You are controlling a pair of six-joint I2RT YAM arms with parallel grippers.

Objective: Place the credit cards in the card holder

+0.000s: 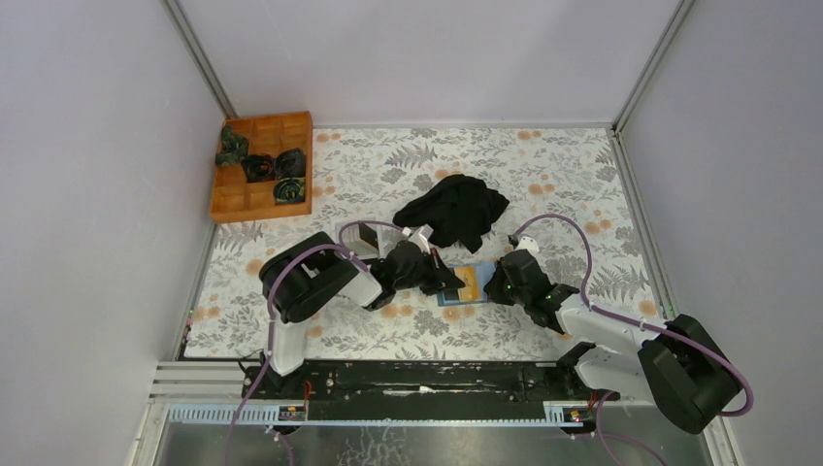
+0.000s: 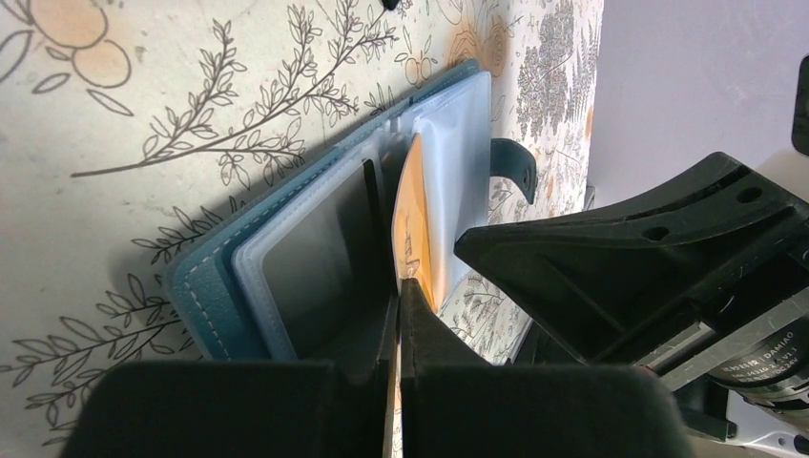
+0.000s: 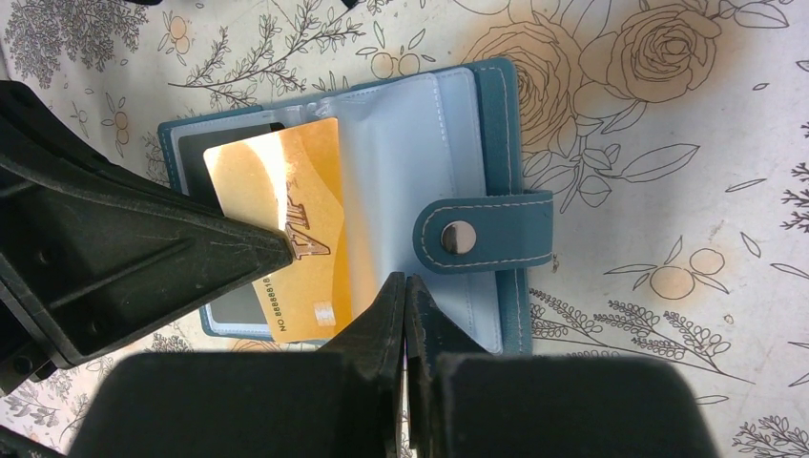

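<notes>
The blue card holder (image 1: 449, 298) lies open on the table, with clear sleeves and a snap strap (image 3: 496, 234). A gold card (image 3: 305, 286) with a dark card behind it is at its middle. My left gripper is shut at the gold card's edge, which runs up from the fingertips; whether the card is between them is hard to tell. My right gripper is shut over the clear sleeve beside the gold card, nothing seen between its fingers.
A black cloth (image 1: 451, 207) lies behind the holder. A wooden organiser (image 1: 233, 202) stands back left. A clear case with cards (image 1: 354, 233) is partly behind the left arm. The table's back right is clear.
</notes>
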